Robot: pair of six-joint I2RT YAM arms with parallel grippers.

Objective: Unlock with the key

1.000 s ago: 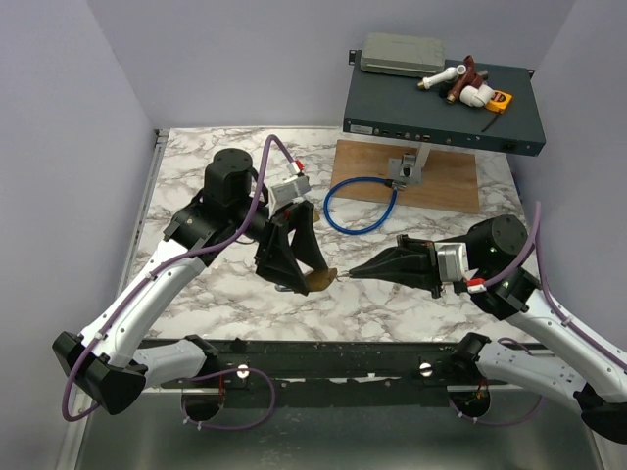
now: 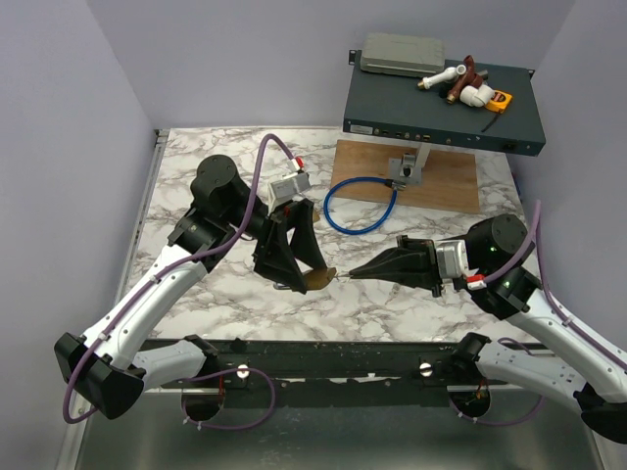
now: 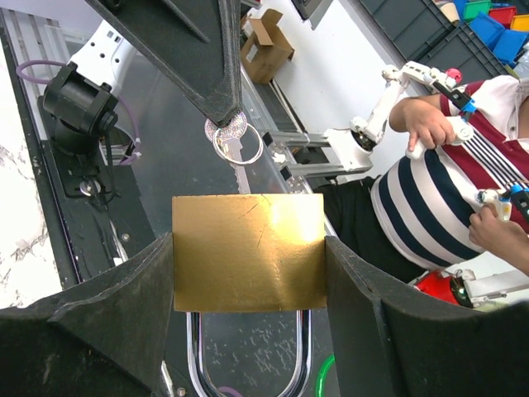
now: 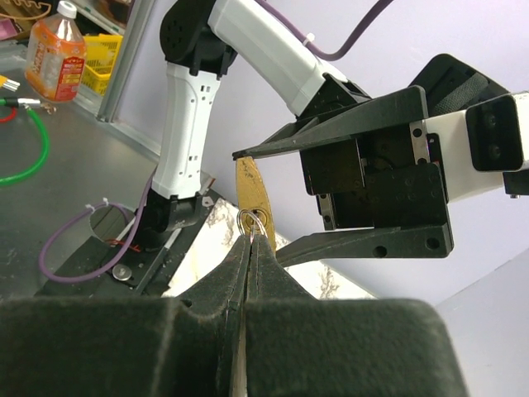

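Between the fingers of my left gripper (image 2: 310, 278), a brass padlock (image 3: 249, 255) is gripped by its sides, its steel shackle (image 3: 195, 351) pointing down in the left wrist view. My right gripper (image 2: 352, 275) is shut at the tips on a silver key (image 3: 239, 175) with a wire ring (image 3: 259, 152). The key's blade runs towards the padlock's end opposite the shackle, and its tip is hidden behind the brass body. Whether it sits in the keyhole or just short of it I cannot tell. In the right wrist view, the ring (image 4: 241, 222) overlaps the padlock (image 4: 252, 184).
A blue cable loop (image 2: 329, 213) lies on the marble-patterned table (image 2: 206, 318) beside a wooden board (image 2: 453, 186) with a metal fixture. Above it stands a dark raised box (image 2: 392, 103) carrying several items. Bare table surrounds both grippers.
The left arm's wrist has shifted slightly left and down in the top view. Padlock, key and right arm look almost unmoved, and both grips are unchanged.
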